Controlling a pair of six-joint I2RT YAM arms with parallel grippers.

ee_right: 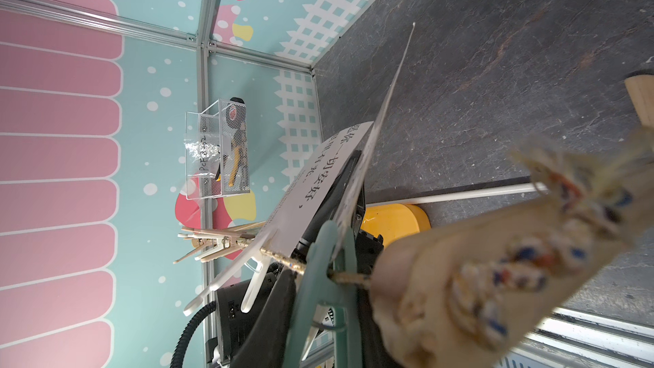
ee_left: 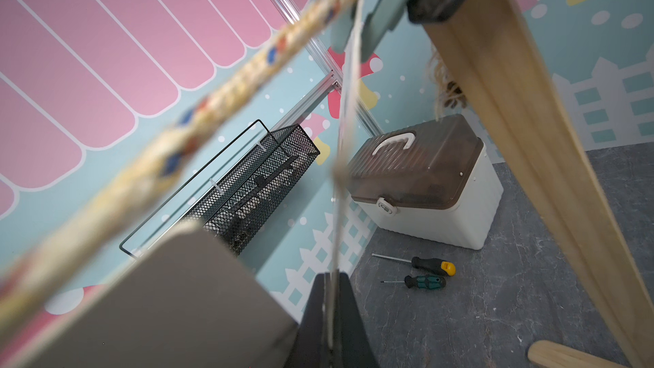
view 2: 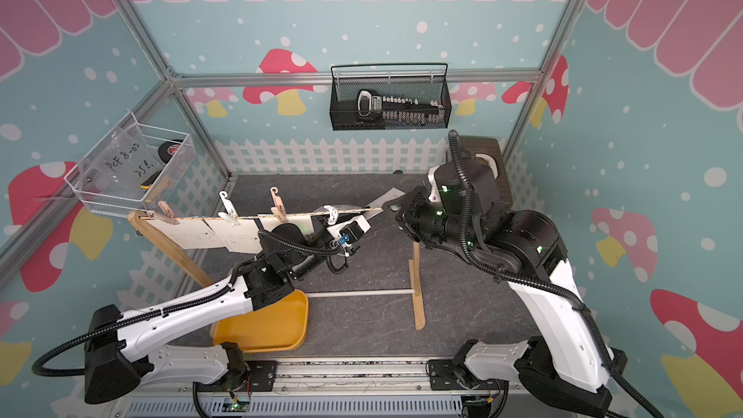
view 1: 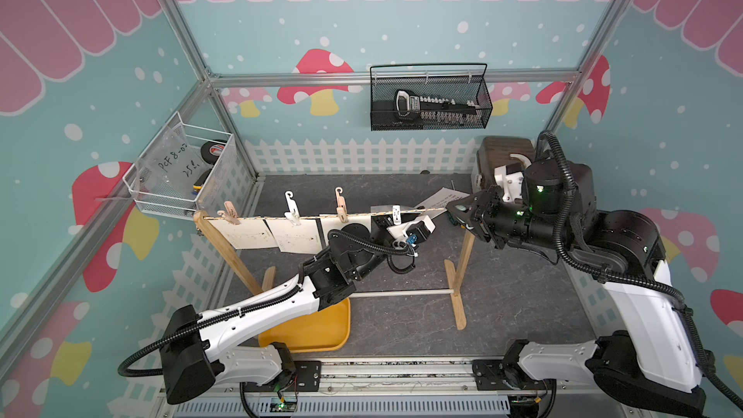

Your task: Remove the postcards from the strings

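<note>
A postcard (ee_left: 347, 116) hangs edge-on at the right end of the string (ee_left: 177, 143). My left gripper is shut on its lower part. In the right wrist view the same postcard (ee_right: 376, 139) rises from a teal clip (ee_right: 314, 300) on the string. My right gripper is shut on this clip, close to the wooden post; whether the clip's jaws are parted is hard to tell. Further left, other postcards (view 1: 298, 237) hang under a white clip (view 1: 291, 207) and wooden clips (view 1: 341, 205).
A wooden post (view 1: 463, 259) stands beside the right gripper. The yellow tray (view 1: 340, 336) sits under the left arm. Behind are a toolbox (ee_left: 415, 163) and two screwdrivers (ee_left: 432, 267) on the floor. Bare floor (view 1: 511, 294) lies front right.
</note>
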